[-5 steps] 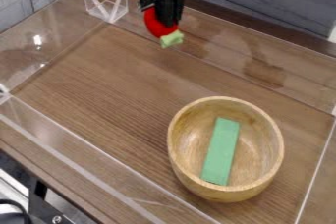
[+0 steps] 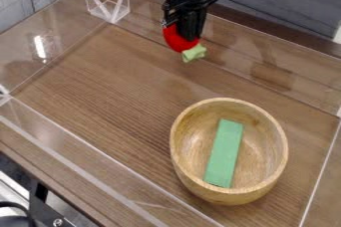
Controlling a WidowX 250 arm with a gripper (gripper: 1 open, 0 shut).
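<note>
The gripper (image 2: 186,24) hangs at the top centre of the camera view, over a red object (image 2: 180,38) with a small pale green part (image 2: 194,52) at its lower right. The red object sits between or just under the fingers; whether they are closed on it cannot be told. A wooden bowl (image 2: 189,160) at the lower right holds a green block (image 2: 225,152).
The wooden table (image 2: 107,112) is clear in the middle and at the right. Clear plastic pieces (image 2: 107,2) stand at the upper left and left edge. A dark cable lies at the bottom left corner.
The gripper and the red object with its green part have moved toward the viewer, down in the view, and slightly right. The bowl and block are unchanged.
</note>
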